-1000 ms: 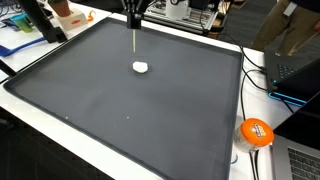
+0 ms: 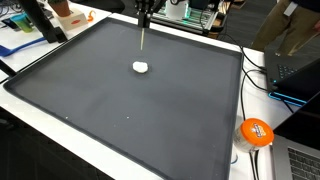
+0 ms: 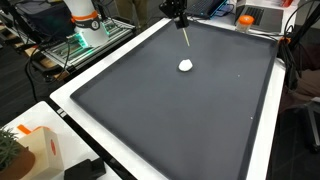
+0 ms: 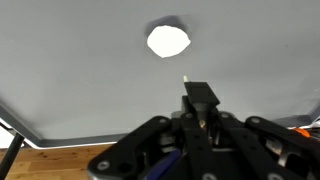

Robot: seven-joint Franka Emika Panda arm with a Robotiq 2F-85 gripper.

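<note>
A small white roundish piece (image 2: 140,67) lies on the dark grey board (image 2: 150,110), towards the board's far side in exterior view 1. My gripper (image 3: 181,22) is above the board, shut on a thin pale stick (image 3: 186,37) that points downward. The stick's lower end seems to be off the board, short of the white piece. Seen from the wrist, the white piece (image 4: 168,41) is clear of the gripper, and only the stick's tip (image 4: 185,78) shows past the dark fingers.
An orange-topped container (image 2: 254,133) stands off the board's right edge, by a laptop (image 2: 302,160) and cables. Pots and other clutter (image 2: 68,12) sit at the far left. Most of the board is bare.
In exterior view 1 my gripper and the stick have shifted right, after a slight drift left earlier. The white piece has stayed where it was.
</note>
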